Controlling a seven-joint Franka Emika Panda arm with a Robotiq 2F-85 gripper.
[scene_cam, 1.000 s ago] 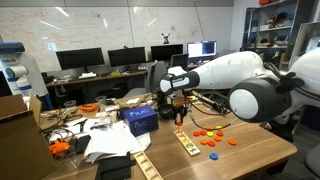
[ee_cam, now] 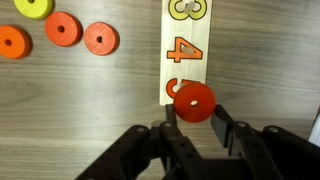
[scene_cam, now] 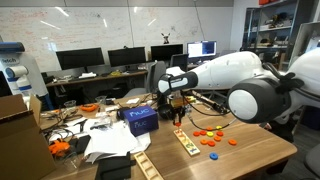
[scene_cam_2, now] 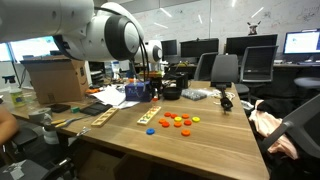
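Observation:
A red disc sits between the fingertips of my gripper in the wrist view, one finger at each side. Whether the fingers press on it cannot be told. It looks larger than the loose discs, so it is nearer the camera. Beneath it lies a pale wooden number board, its 3 and 4 showing and the next figure partly covered by the disc. In exterior view 1 my gripper points down over the far end of the board.
Loose discs lie beside the board, among them a yellow disc, an orange disc and a blue disc. Another wooden board lies nearer. A blue box and white papers occupy the left.
In exterior view 1 the arm and gripper have stayed at about the same height over the board's far end. The boards and loose discs stay where they were.

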